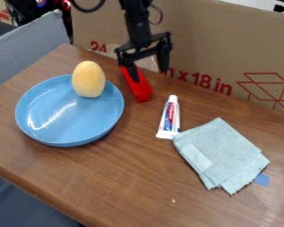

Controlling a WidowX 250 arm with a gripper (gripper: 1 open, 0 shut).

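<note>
The black gripper (145, 62) is open over a red elongated object (138, 87) near the back of the table, its fingers at or just above that object's upper end; whether they touch cannot be told. A blue plate (61, 115) sits at the left with a yellow egg-shaped object (88, 79) on its back part. A white toothpaste tube (169, 115) lies right of the red object.
A folded light blue cloth (222, 155) lies at the right. A cardboard wall (251, 53) stands behind the table. The front of the wooden table (132, 186) is clear.
</note>
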